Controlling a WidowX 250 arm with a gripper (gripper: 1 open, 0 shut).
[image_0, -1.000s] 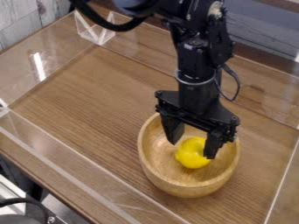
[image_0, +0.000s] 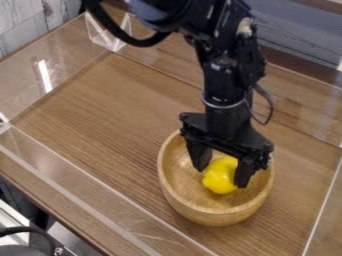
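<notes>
A wooden bowl (image_0: 198, 205) sits on the table at the lower right of the camera view. A yellow object (image_0: 221, 181) lies inside it. My black gripper (image_0: 219, 166) reaches down from the top into the bowl, with its fingers spread around and over the yellow object. Whether the fingers touch it is hard to tell.
The wooden table (image_0: 80, 120) is bare to the left of the bowl and behind it. Its left edge shows along the side of the view. A dark cable or part is at the bottom left corner.
The gripper's fingers have shifted slightly over the yellow object and appear a little closer around it. The bowl has stayed in place.
</notes>
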